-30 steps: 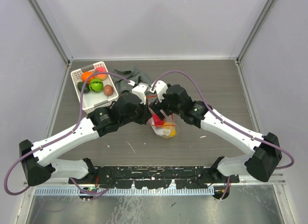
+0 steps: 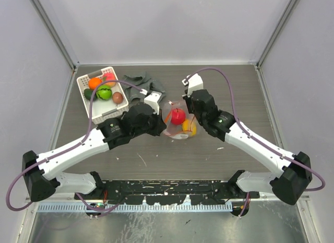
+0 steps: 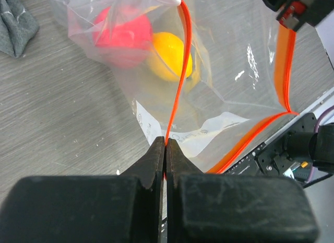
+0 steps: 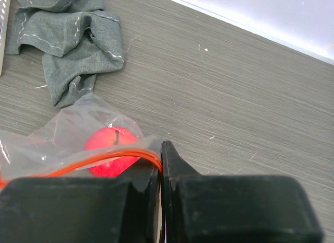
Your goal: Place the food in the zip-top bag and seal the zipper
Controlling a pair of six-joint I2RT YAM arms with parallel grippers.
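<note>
A clear zip top bag (image 3: 122, 78) with an orange-red zipper edge hangs open between my two arms. Inside it lie a red round food piece (image 2: 178, 117) and a yellow one (image 3: 169, 56). My left gripper is shut on one side of the orange bag edge (image 3: 179, 86), which runs up from its fingertips. On the other side, my right gripper is shut on the bag's edge, where the orange strip (image 4: 109, 155) meets its fingers. The red food (image 4: 112, 149) shows through the plastic just left of those fingers.
At the back left stands a white basket (image 2: 82, 86) with several toy foods, including an orange (image 2: 94, 83) and a green pepper (image 2: 104, 92). A crumpled grey cloth (image 2: 136, 82) lies behind the bag. The table's right side is bare.
My right gripper has moved right, away from the left one, and turned. The bag mouth is spread wider, and more of the red and yellow food shows. The left arm has barely shifted.
</note>
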